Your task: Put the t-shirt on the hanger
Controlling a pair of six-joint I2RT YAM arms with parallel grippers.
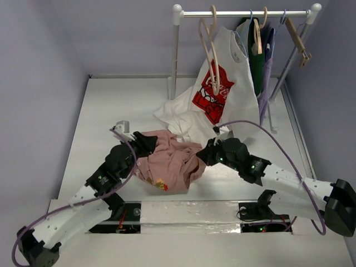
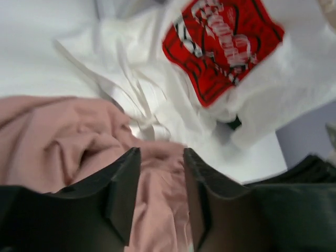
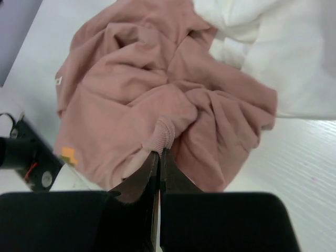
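A crumpled pink T-shirt (image 1: 171, 164) with a floral patch lies on the white table. At its upper left my left gripper (image 1: 147, 143) hovers part open; in the left wrist view its fingertips (image 2: 125, 163) are apart over the cloth, with none clearly held. My right gripper (image 1: 206, 154) is shut at the shirt's right side, with a fold of pink cloth (image 3: 163, 134) pinched at its fingertips, as the right wrist view shows. Wooden hangers (image 1: 214, 86) hang empty from the rail.
The rack (image 1: 194, 13) at the back holds several garments and hangers; a white shirt with red print (image 1: 233, 72) drapes onto the table behind the pink one. Bare table (image 1: 100, 117) is free at the left.
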